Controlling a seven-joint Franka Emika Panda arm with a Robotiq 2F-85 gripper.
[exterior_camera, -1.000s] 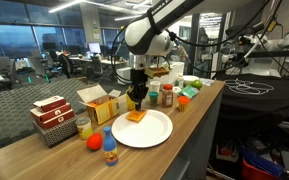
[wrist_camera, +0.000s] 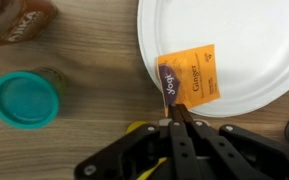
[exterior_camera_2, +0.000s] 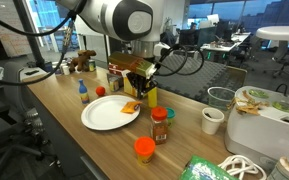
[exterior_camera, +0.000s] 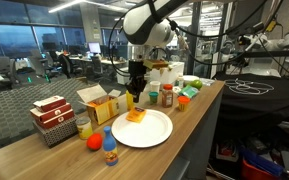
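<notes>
An orange tea packet (wrist_camera: 189,76) with a purple strip overlaps the near rim of the white plate (wrist_camera: 254,88) in the wrist view. My gripper is shut on the packet's purple end, its dark fingertips meeting there. In exterior view 1 the packet (exterior_camera: 136,115) shows over the back part of the plate (exterior_camera: 156,131), just below the arm. The packet (exterior_camera_2: 131,107) is also visible in exterior view 2, at the plate's edge beside the gripper. How far it is off the plate is hard to tell.
A jar with a red lid (exterior_camera_2: 159,124) and an orange-topped jar (exterior_camera_2: 144,149) stand near the plate. A yellow bottle (exterior_camera_2: 150,98) is close to the gripper. Left of the plate are a blue bottle (exterior_camera: 110,146), a red ball (exterior_camera: 95,142) and boxes (exterior_camera: 102,103).
The arm has risen a little and shifted left in exterior view 1. The packet looks slightly more tilted, while the plate and the jars have stayed put.
</notes>
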